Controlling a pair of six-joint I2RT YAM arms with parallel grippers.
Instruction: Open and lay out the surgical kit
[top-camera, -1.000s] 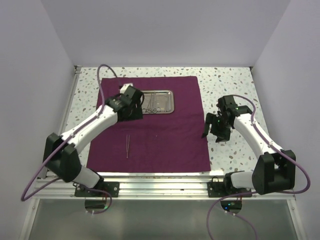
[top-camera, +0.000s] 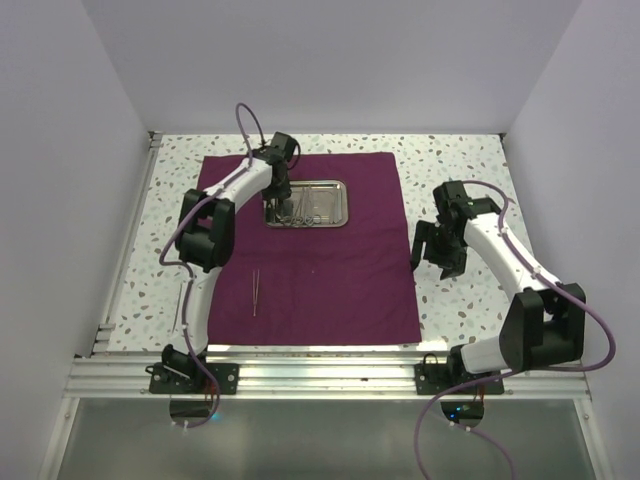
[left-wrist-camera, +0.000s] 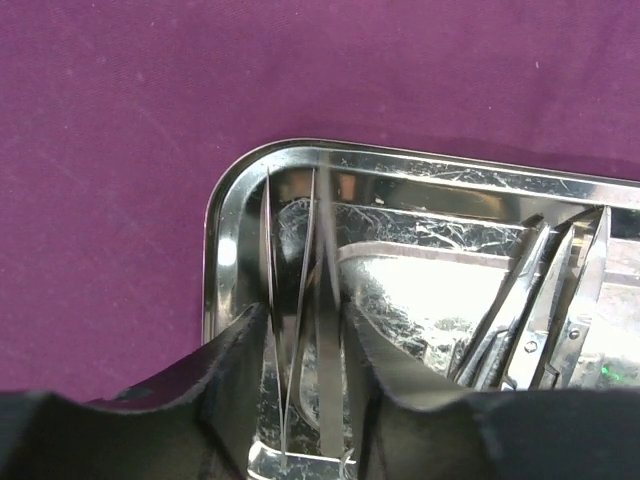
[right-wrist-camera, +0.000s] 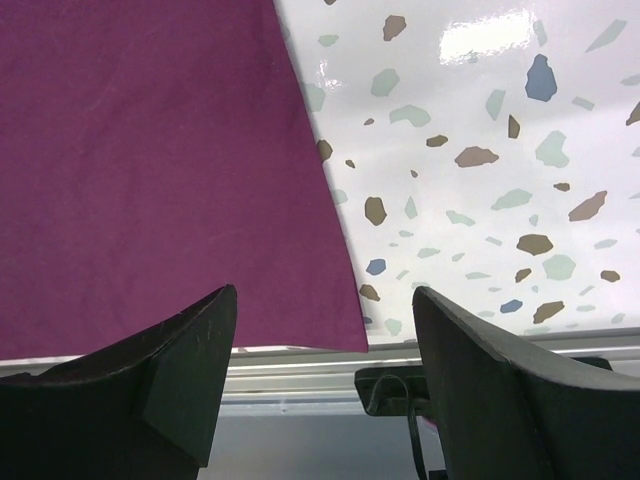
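The steel tray (top-camera: 340, 184) lies on the purple cloth (top-camera: 340, 290), toward its far side. Over the tray's left end is my left gripper (top-camera: 278, 196). Seen from the left wrist, its fingers (left-wrist-camera: 245, 340) stand part open, with slim pointed tweezers (left-wrist-camera: 305, 250) and a blurred flat metal instrument (left-wrist-camera: 328, 370) in the gap; no firm contact shows. Several scissor-like instruments (left-wrist-camera: 540, 320) lie further right in the tray. A thin pair of tweezers (top-camera: 255, 292) rests on the cloth at left. My right gripper is open and empty, above the cloth's right edge.
Around the cloth the speckled white table (top-camera: 455, 160) is bare on the right side. The cloth's middle and front right are clear. A metal rail (top-camera: 320, 370) runs along the front edge.
My left arm has swung from above the cloth's left part up to the tray's left end. The right arm has shifted only slightly. Tray and the laid-out tweezers stay put.
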